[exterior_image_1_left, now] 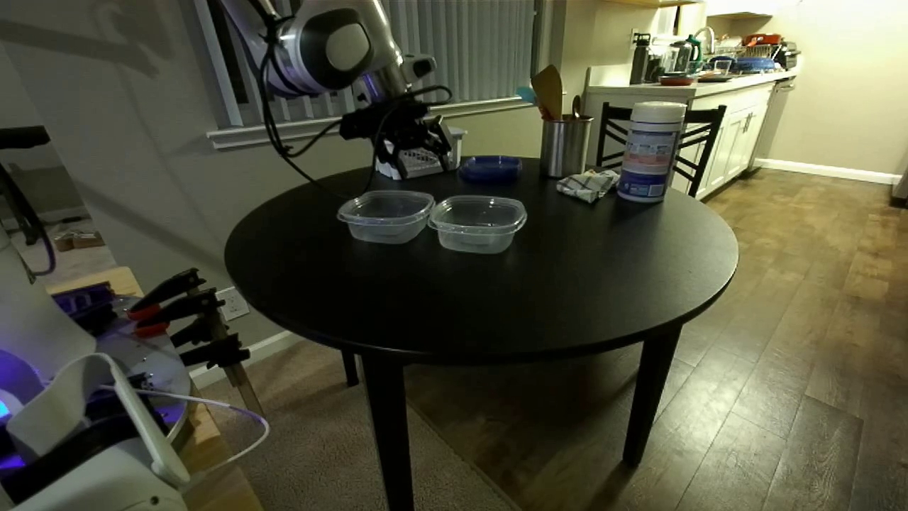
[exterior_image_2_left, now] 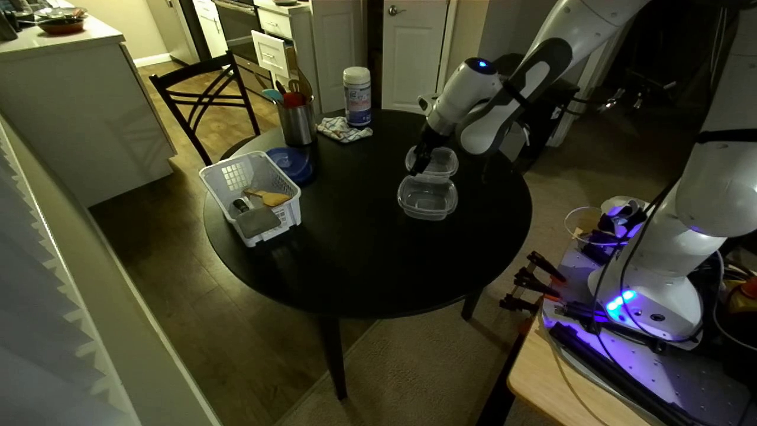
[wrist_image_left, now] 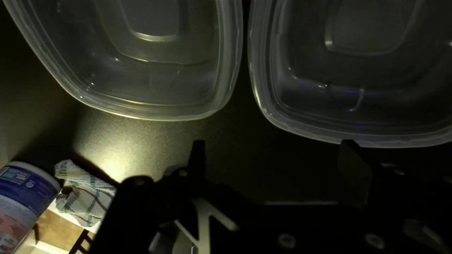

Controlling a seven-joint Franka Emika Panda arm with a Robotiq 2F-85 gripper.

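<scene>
Side by side on the black round table sit two clear plastic containers, both upright and empty: the left one [exterior_image_1_left: 387, 220] and the right one [exterior_image_1_left: 478, 226]. Their rims nearly touch in exterior view 1, while the wrist view has a narrow dark gap between one container [wrist_image_left: 161, 101] and the other [wrist_image_left: 339, 131]. Above and behind them hovers my gripper, open, with only dark tabletop showing between its fingers. Its fingertips appear just off the containers' near rims in the wrist view; the exact height above the table is hard to judge.
A white basket [exterior_image_2_left: 248, 170] holding a wooden utensil, a blue lid-like item [exterior_image_2_left: 291, 164], a steel utensil holder [exterior_image_1_left: 565, 146], a checkered cloth [exterior_image_1_left: 587, 184] and a wipes canister [exterior_image_1_left: 652, 153] stand toward the back. The table's front [exterior_image_1_left: 477, 306] is clear.
</scene>
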